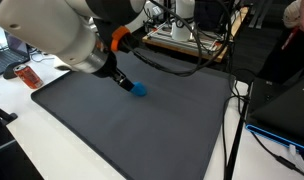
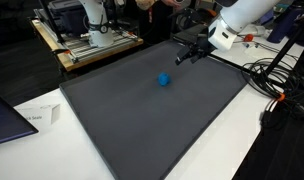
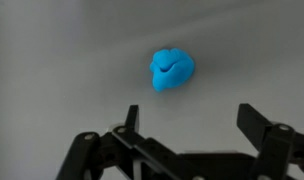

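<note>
A small bright blue lump (image 3: pixel 172 69), perhaps putty or crumpled cloth, lies on the dark grey board (image 2: pixel 142 130). It shows in both exterior views, as a blue piece (image 1: pixel 139 89) close by the gripper and as a blue spot (image 2: pixel 163 79) near the board's middle. My gripper is open in the wrist view, its two black fingers wide apart with only board between them. The lump sits beyond the fingertips there, not touched. In exterior view 2 the gripper (image 2: pixel 192 54) hangs above the board to the right of the lump.
A red can (image 1: pixel 29 77) stands at the board's far left corner, with a laptop (image 1: pixel 4 62) behind it. Black cables (image 2: pixel 277 85) lie along the right side. A white card (image 2: pixel 34 118) rests on the table. Most of the board is bare.
</note>
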